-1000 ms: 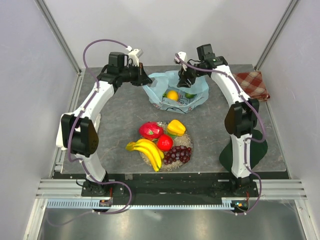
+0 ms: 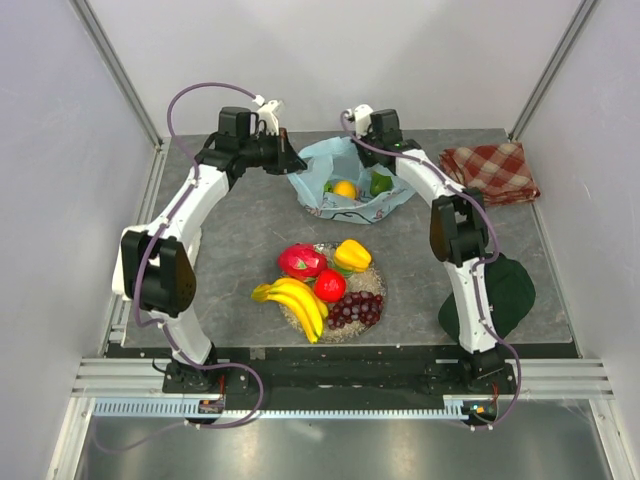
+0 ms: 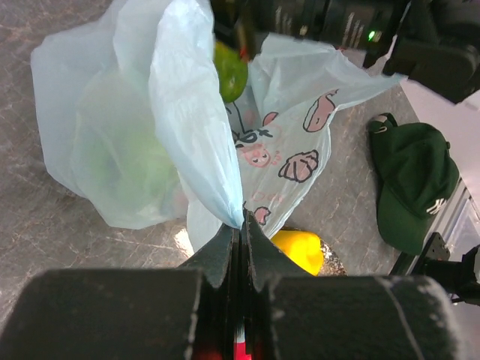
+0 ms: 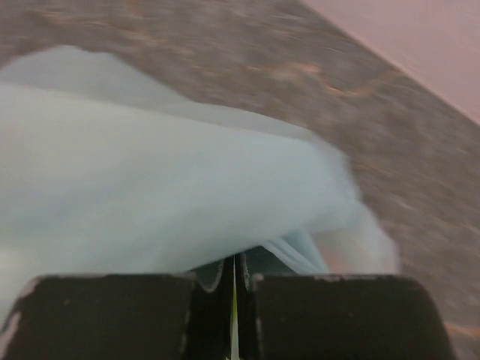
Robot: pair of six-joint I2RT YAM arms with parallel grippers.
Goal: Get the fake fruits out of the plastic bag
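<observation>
In the top view, the pale blue plastic bag [image 2: 325, 155] lies open at the back of the table. An orange fruit [image 2: 345, 189] and a green fruit [image 2: 381, 183] show inside it. My left gripper is shut on the bag's gathered edge and holds that side up. At the bag's far-right rim, my right gripper [image 2: 368, 160] is shut with nothing between its fingers. The green fruit sits just in front of these fingers, outside them. Bag film [image 4: 172, 180] fills much of the right wrist view and hides the bag's contents there.
Nearer the front, a round plate [image 2: 347, 338] holds bananas [image 2: 297, 300], grapes [image 2: 355, 309], a yellow pepper [image 2: 352, 255] and red fruits [image 2: 302, 262]. A green cap [image 2: 510, 295] lies to the right, below a red checked cloth [image 2: 490, 170]. Bare table lies left of the plate.
The right gripper, open a second ago, is now shut. Its fingers closed just behind the green fruit and missed it, leaving it in the bag. More of the green fruit shows now. The left gripper keeps its grip on the bag.
</observation>
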